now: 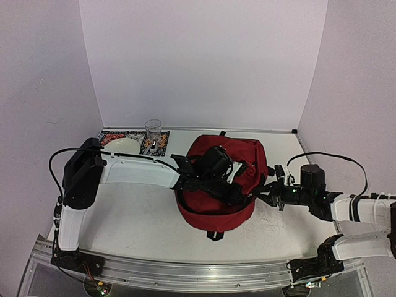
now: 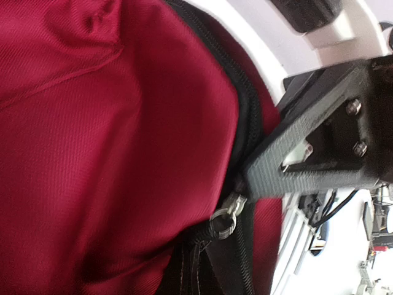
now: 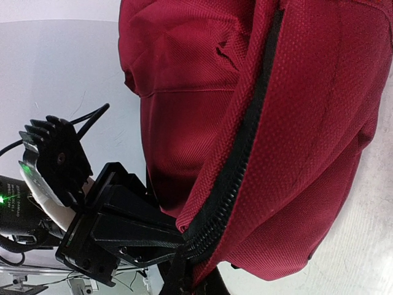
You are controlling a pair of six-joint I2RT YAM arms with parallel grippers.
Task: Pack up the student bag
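The red bag (image 1: 216,221) lies on the table with its black-zippered opening gaping toward the front. In the left wrist view a metal zipper pull (image 2: 226,221) hangs at the zipper, its dark tab running into my left gripper, which looks shut on it. Over the right side of the bag, the two grippers are close together. My right gripper appears shut on the bag's edge beside the black zipper (image 3: 236,163); the fingertips are partly hidden by cloth. What lies inside the bag cannot be seen.
At the back left stand a clear glass (image 1: 153,130) and a white plate (image 1: 122,146) on a patterned mat (image 1: 162,147). My left arm (image 1: 139,171) reaches across the table to the bag. Bare table shows at the front left.
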